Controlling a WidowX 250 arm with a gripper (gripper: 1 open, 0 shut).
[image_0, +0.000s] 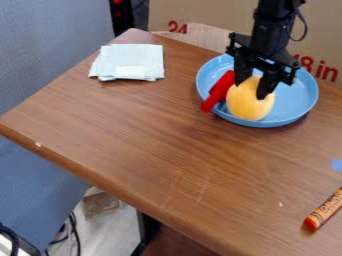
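A blue plate (289, 111) sits at the back right of the wooden table, holding a yellow rounded object (249, 105) and a red elongated object (213, 94) to its left. My black gripper (253, 82) is over the plate, its lower end at the top of the yellow object. Whether the fingers are closed on it cannot be told.
A folded white cloth (127, 62) lies at the back left. An orange stick-like item (325, 208) lies at the front right. A cardboard box (201, 20) stands behind. The middle and front-left of the table (147, 150) are clear.
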